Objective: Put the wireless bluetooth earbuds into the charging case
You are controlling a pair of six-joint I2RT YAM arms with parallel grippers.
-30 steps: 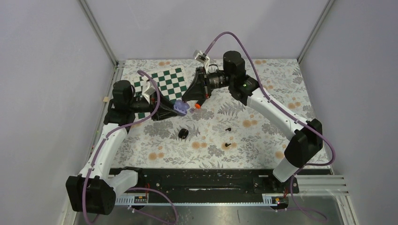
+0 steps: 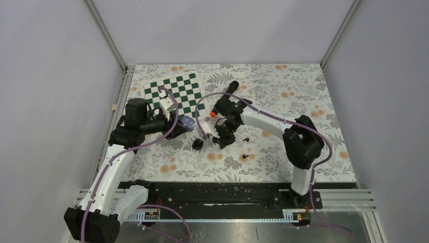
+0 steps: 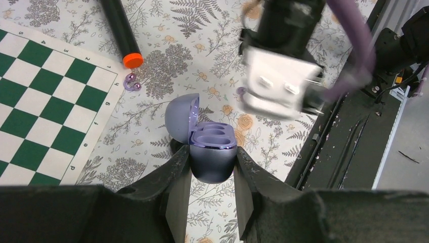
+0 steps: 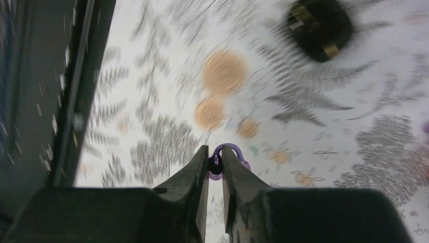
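My left gripper is shut on the open lavender charging case, held up with its lid raised and cavities showing. In the top view this case is left of my right gripper, which is low and motion-blurred. The right wrist view shows the right fingertips close together around a small dark and purple shape, too blurred to tell whether it is held. Small dark pieces lie on the floral mat to the right.
A checkered board lies at the back left. An orange-ended black cylinder, small purple beads and a round dark object lie nearby. The mat's right part is otherwise clear.
My right arm has come down toward the front, away from the case, and is blurred in motion. The left arm and case have moved slightly left.
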